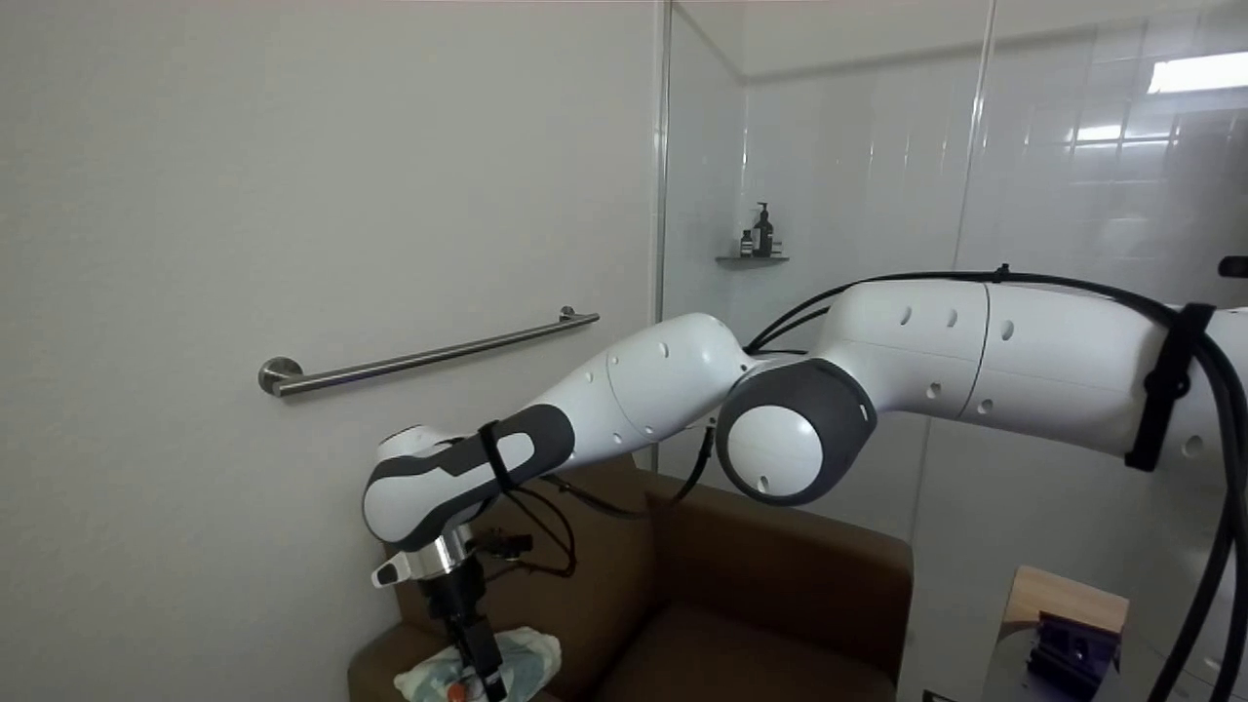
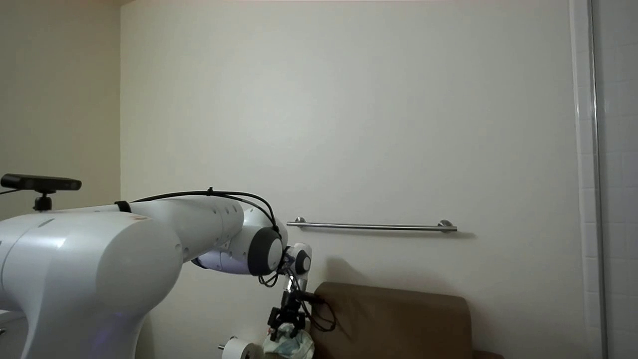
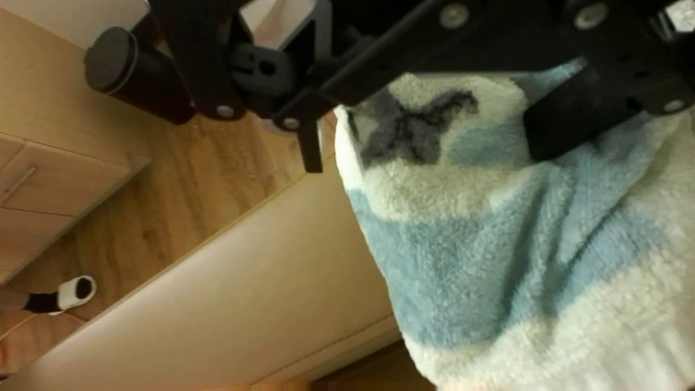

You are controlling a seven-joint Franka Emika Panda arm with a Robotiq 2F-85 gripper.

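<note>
A fluffy white, blue and grey cloth lies over the arm of the brown sofa, filling much of the wrist view's right side. My gripper is open right above it, its fingers spread wide. One finger stands just past the cloth's left edge; the other overlaps the cloth, and whether it touches cannot be told. In exterior view 1 the gripper is down at the cloth, near the bottom edge. Exterior view 2 has the cloth directly beneath the fingers.
The brown sofa extends to the right of the cloth. A metal bar is fixed to the wall behind the arm. A paper roll hangs left of the cloth. Wooden drawers and a shoe appear beyond the sofa.
</note>
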